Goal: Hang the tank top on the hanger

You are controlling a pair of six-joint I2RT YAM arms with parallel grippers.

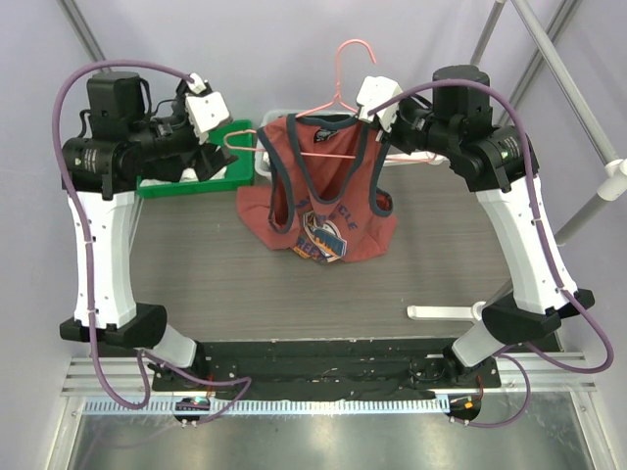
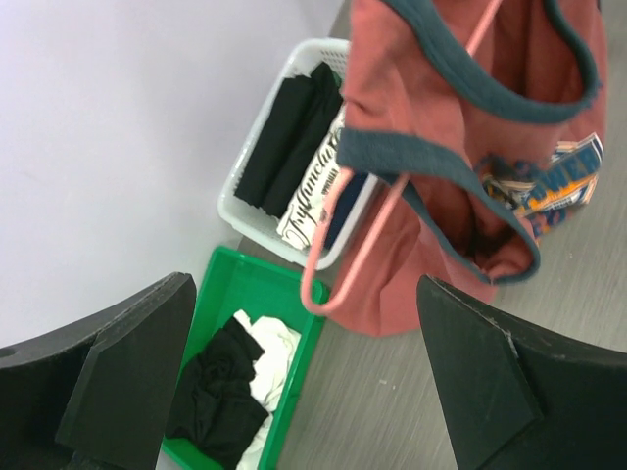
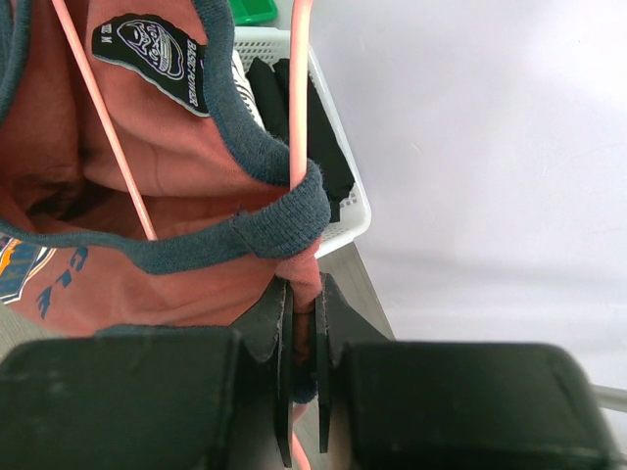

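Note:
A rust-red tank top with dark grey trim hangs on a pink hanger, its lower part spread over the table. In the left wrist view the left strap goes around the hanger, whose end sticks out past it. My left gripper stands open, left of that end, with nothing between its fingers. My right gripper is shut on the right strap's cloth; the hanger's arm passes through the strap's loop just above the fingers.
Behind the shirt stands a white basket of folded dark clothes. Beside it, a green tray holds black and white cloth. The table in front is clear. A metal rack rises at the right.

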